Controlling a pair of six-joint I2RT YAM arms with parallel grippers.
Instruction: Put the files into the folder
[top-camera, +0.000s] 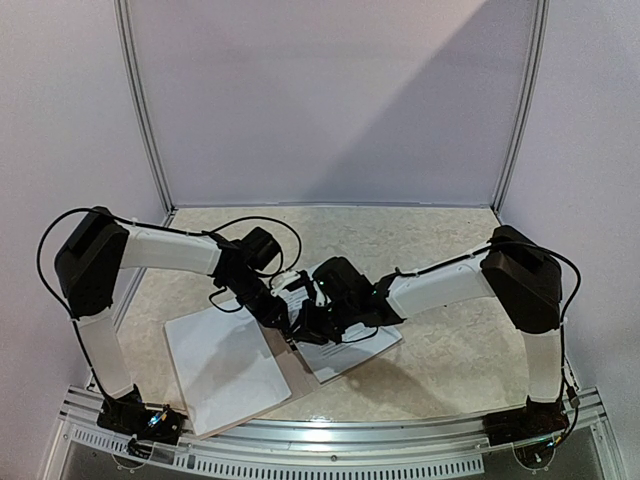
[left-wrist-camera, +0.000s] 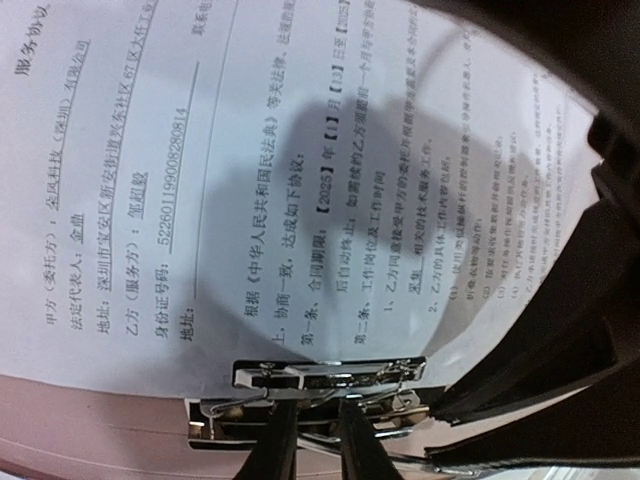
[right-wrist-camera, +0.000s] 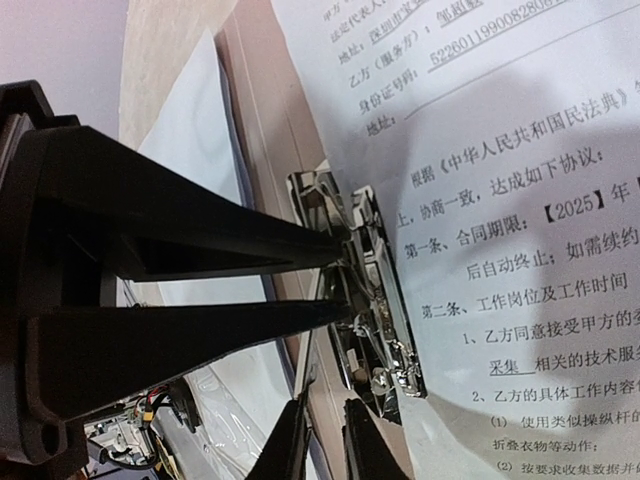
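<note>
An open folder (top-camera: 305, 385) lies on the table, a printed contract sheet (left-wrist-camera: 150, 200) on its right half, a white sheet (top-camera: 225, 370) on its left. The metal clip (right-wrist-camera: 382, 310) sits on the spine at the contract's edge. My left gripper has its narrow fingers on the clip, shut on part of it. My right gripper reaches onto the same clip from the other side, its fingertips on the mechanism. In the top view both grippers overlap over the clip, hiding much of it.
Bare beige table (top-camera: 470, 370) surrounds the folder, clearest at the right and back. The metal front rail (top-camera: 340, 440) runs just below the folder. Both arms and their looping cables crowd the middle.
</note>
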